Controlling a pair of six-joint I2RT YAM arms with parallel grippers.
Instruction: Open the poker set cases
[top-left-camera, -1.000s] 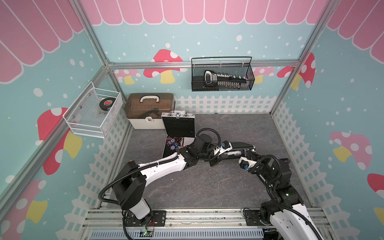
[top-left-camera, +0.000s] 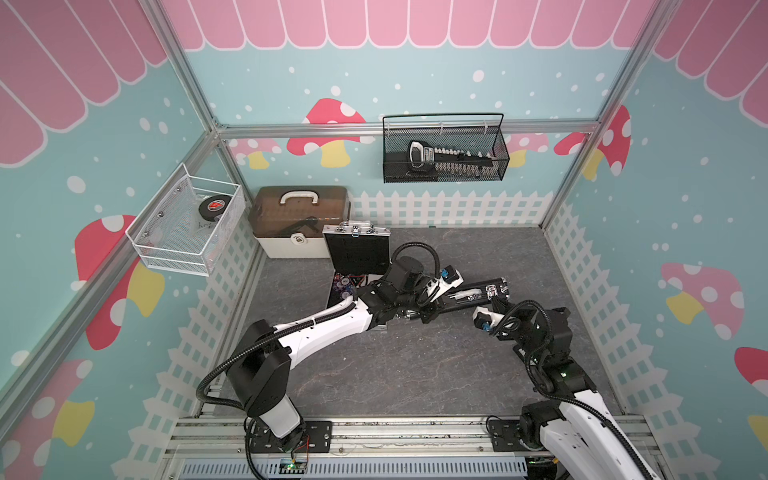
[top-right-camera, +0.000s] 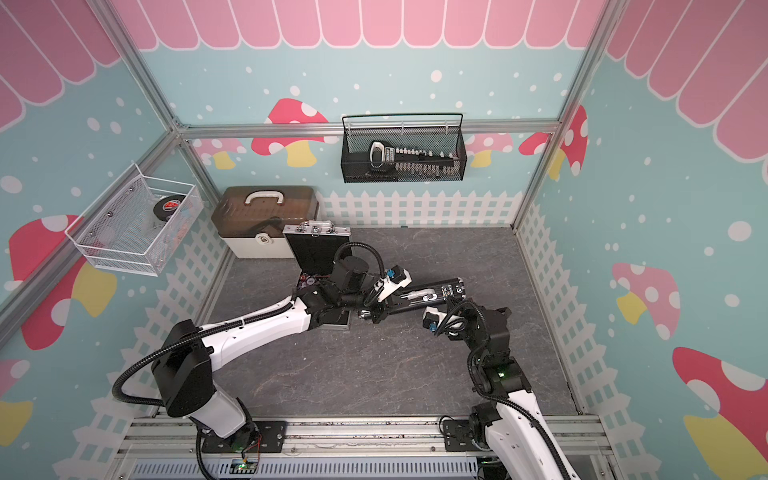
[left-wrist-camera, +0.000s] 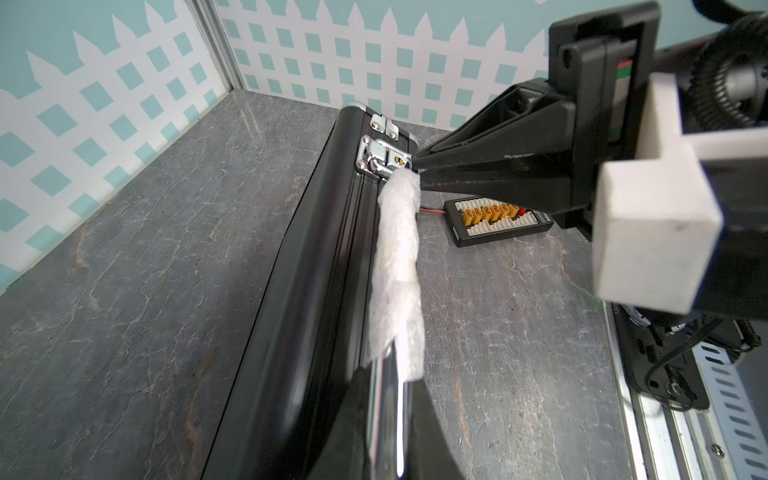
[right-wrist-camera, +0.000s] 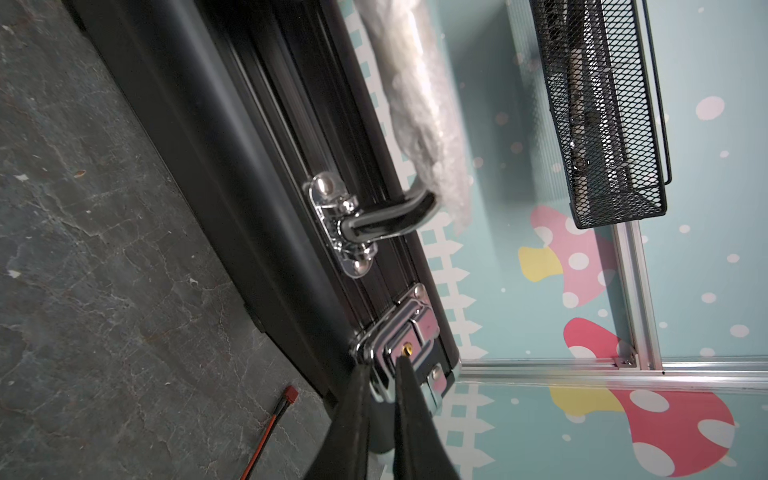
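Note:
A black case (left-wrist-camera: 296, 336) lies across the middle in front of my arms. My left gripper (top-left-camera: 432, 308) is shut at its wrapped handle (left-wrist-camera: 397, 264), which runs up the left wrist view. At the case's latch (right-wrist-camera: 404, 344), my right gripper has its narrow fingers close together; whether anything is between them is unclear. A second case (top-left-camera: 356, 252) stands open at the back left, chips showing inside, partly hidden by my left arm.
A brown-lidded toolbox (top-left-camera: 297, 216) sits in the back left corner. A black wire basket (top-left-camera: 444, 168) and a white one (top-left-camera: 172, 252) hang on the walls. A connector board (left-wrist-camera: 496, 220) lies on the floor.
Over the last second both wrists have moved slightly toward the back, and the black case's top has shifted, now showing more of its handle and latch side in the top left view.

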